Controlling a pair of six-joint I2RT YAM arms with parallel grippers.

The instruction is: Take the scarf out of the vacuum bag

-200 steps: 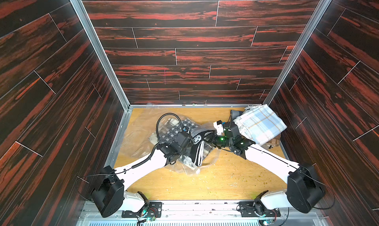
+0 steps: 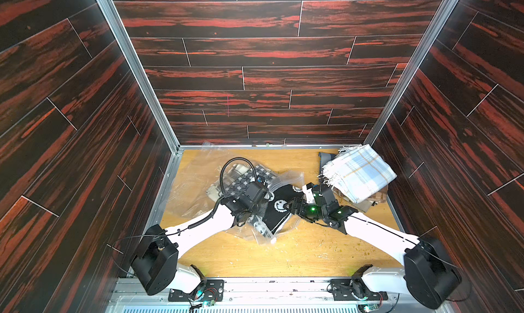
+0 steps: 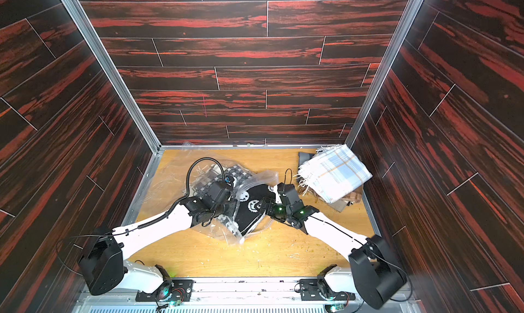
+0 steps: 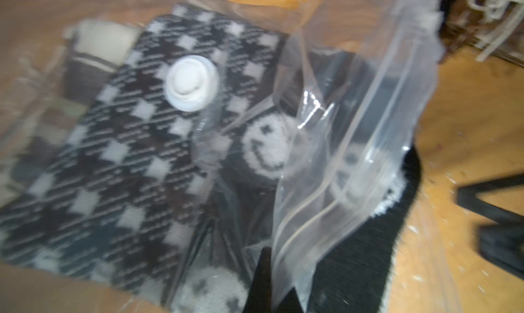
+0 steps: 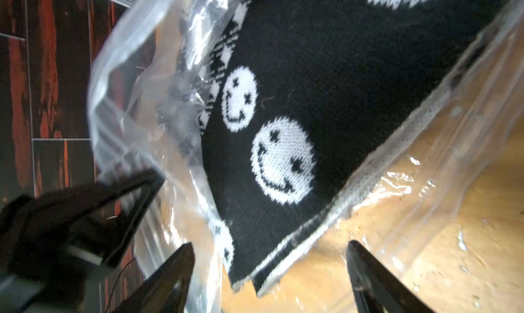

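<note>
A clear vacuum bag point(image 2: 191, 187) with a white valve point(image 4: 191, 83) holds a checked grey cloth point(image 4: 131, 149) and a black scarf with white smiley faces point(image 5: 349, 94), which lies in the bag's opening. My left gripper is shut on the bag's clear edge at its zip strip. My right gripper hangs open over the scarf's corner, with plastic along both sides of the scarf.
A folded pale plaid cloth point(image 2: 357, 171) lies on other folded fabrics at the back right. Bare wooden table point(image 2: 289, 258) shows along the front. Dark panelled walls enclose the sides and back.
My right gripper has moved slightly right over the last second. The scarf lies flatter, its white stripes no longer upturned. The left arm is almost unchanged.
</note>
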